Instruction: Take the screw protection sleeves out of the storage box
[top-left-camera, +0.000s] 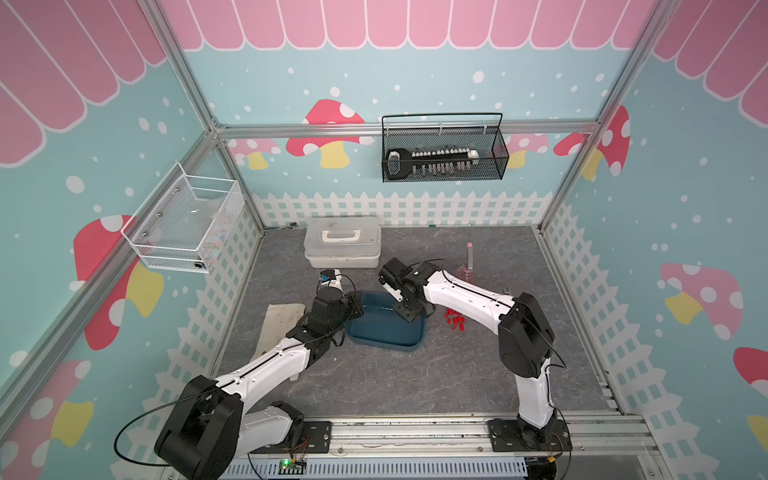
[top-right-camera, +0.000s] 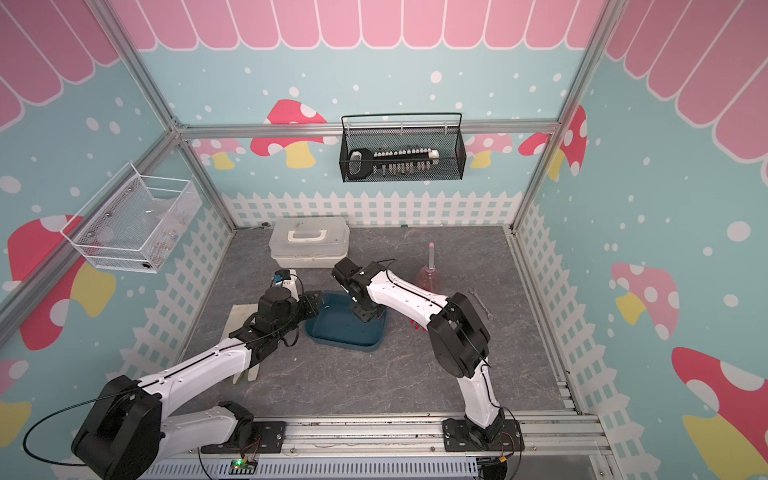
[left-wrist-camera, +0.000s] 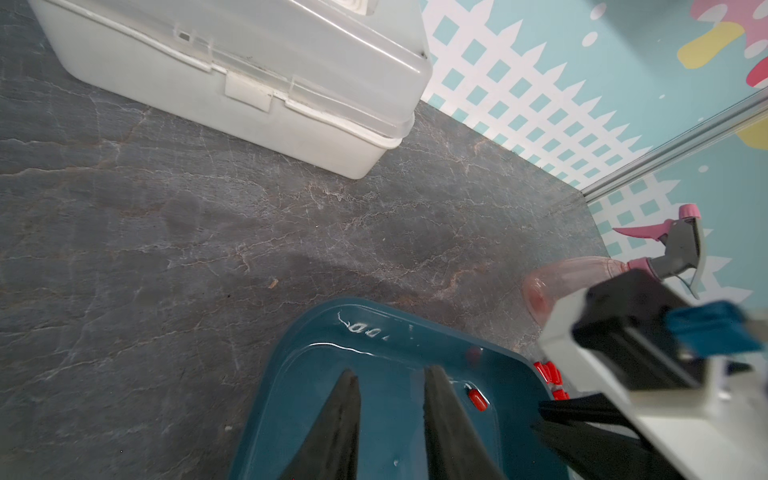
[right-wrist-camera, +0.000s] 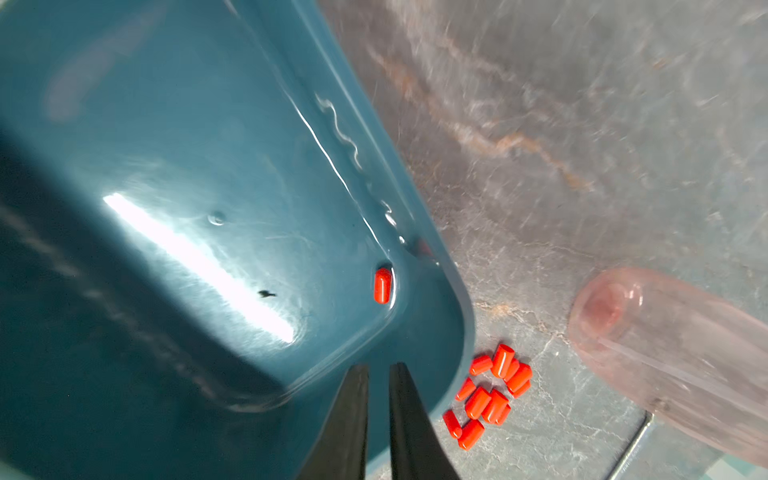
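Note:
One red sleeve (right-wrist-camera: 382, 285) lies in a corner of the blue storage box (right-wrist-camera: 462, 310); several red sleeves (right-wrist-camera: 501, 360) lie on the table just outside it. My right gripper is over the box near that sleeve, fingers a narrow gap apart; the right wrist view does not show clearly whether anything is between them, and the left wrist view shows it blurred at the right. My left gripper hangs over the box's other end with its fingers apart, nothing visible between them.
A pink spray bottle (right-wrist-camera: 664, 352) lies or stands right beside the sleeves, with a metal tool (top-right-camera: 480, 304) further right. A white lidded case (top-left-camera: 342, 248) stands behind the box, a light board (top-left-camera: 276, 320) lies at left. Wire baskets hang on the walls.

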